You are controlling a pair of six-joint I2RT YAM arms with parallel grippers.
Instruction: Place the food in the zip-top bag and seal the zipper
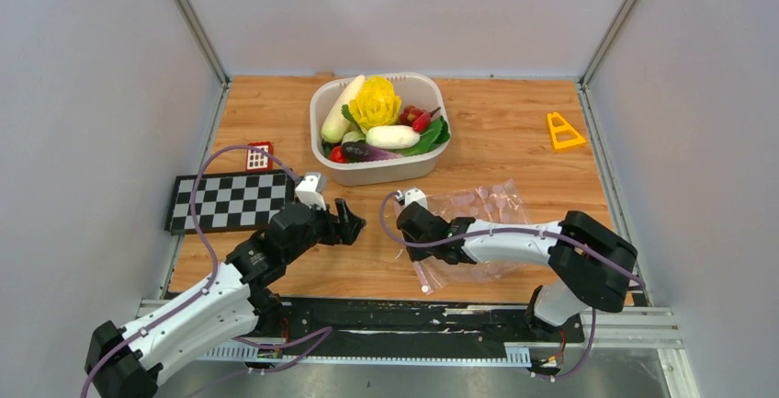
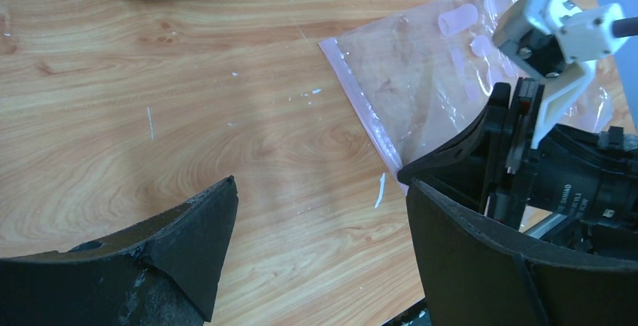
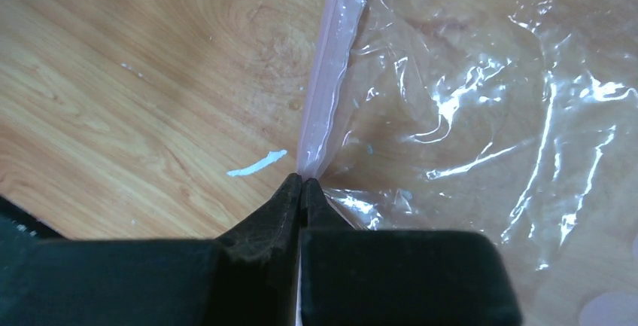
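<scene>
The clear zip top bag (image 1: 473,210) lies flat and empty on the table, its pink zipper strip (image 3: 331,62) along its left edge. My right gripper is shut with its tips on that strip; whether film is pinched is unclear. My left gripper stands open, just left of the bag, nothing between its fingers. A light grey bin (image 1: 386,170) behind holds the food: yellow leafy head (image 1: 375,101), eggplant (image 1: 367,153), white and green vegetables, red peppers.
A checkerboard (image 1: 230,200) and a small red card-like object (image 1: 258,154) lie left; a yellow triangular piece (image 1: 566,136) lies back right. Bare wood shows around the bin and between the grippers. Walls bound both sides and the back.
</scene>
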